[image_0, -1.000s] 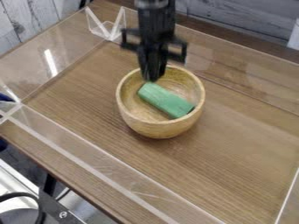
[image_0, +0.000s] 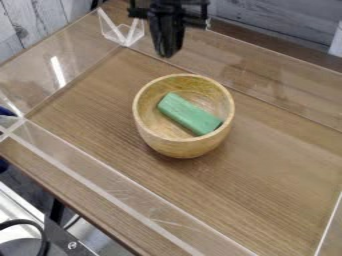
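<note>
A round wooden bowl (image_0: 160, 140) stands near the middle of the table, with a green block (image_0: 189, 115) lying inside it. My gripper (image_0: 168, 50) is at the top of the view, behind the bowl and above the table, dark and slightly blurred. It looks shut, with nothing visible between its fingers.
The wooden tabletop (image_0: 254, 190) is clear around the bowl. A clear plastic piece (image_0: 123, 30) stands at the back left. A dark cable (image_0: 38, 230) lies at the lower left, beyond the table's edge.
My gripper has moved up and back, away from over the bowl. The green block still lies in the bowl.
</note>
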